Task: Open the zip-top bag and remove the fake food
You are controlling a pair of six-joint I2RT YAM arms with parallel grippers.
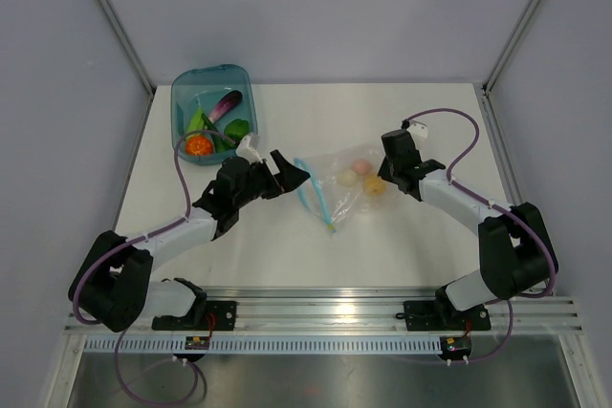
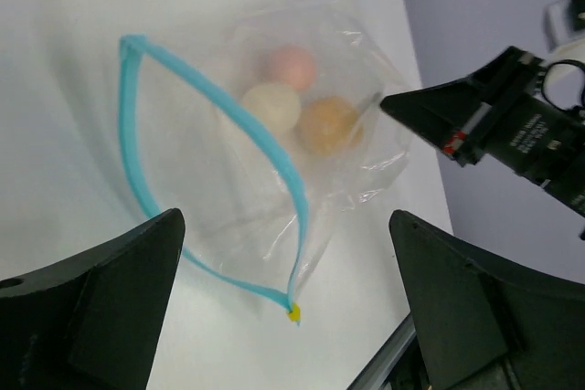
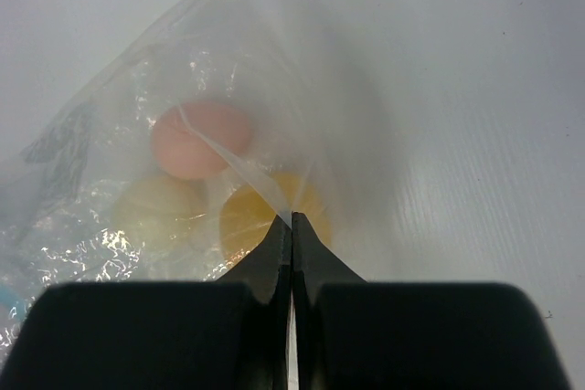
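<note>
The clear zip top bag (image 2: 224,194) lies mid-table. Its blue zip strip (image 2: 260,134) spreads into a wide loop, so the mouth gapes toward my left arm. Inside are a pinkish-red piece of food (image 3: 201,139), a pale one (image 3: 160,212) and a yellow-orange one (image 3: 247,216), bunched at the end away from the mouth. My right gripper is shut on a fold of bag film beside the yellow-orange piece. Near the zip side, my left gripper (image 1: 292,165) stands open, its two black fingers (image 2: 105,308) wide apart with no film between them.
A teal bin (image 1: 212,77) at the back left holds an eggplant (image 1: 227,104), an orange item (image 1: 199,145) and green vegetables (image 1: 237,131). Bare white table lies in front of the bag and behind it.
</note>
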